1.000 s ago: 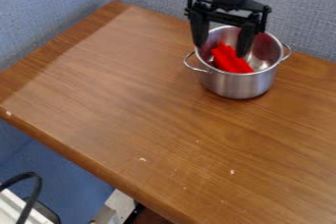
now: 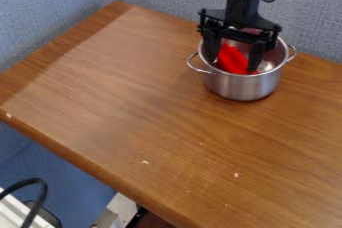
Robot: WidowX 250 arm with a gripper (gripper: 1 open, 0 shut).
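A steel pot (image 2: 241, 85) with two wire handles stands at the back right of the wooden table. A red object (image 2: 233, 58) lies inside it, partly hidden. My black gripper (image 2: 238, 44) is lowered into the top of the pot over the red object, open, its fingers to either side of that object. Whether they touch it I cannot tell.
The table's left and middle are bare. A blue padded wall stands behind and to the left. At the lower left, off the table, are a white item and a black cable.
My gripper has moved down into the pot, closer around the red object, which now shows less. The pot has not visibly moved.
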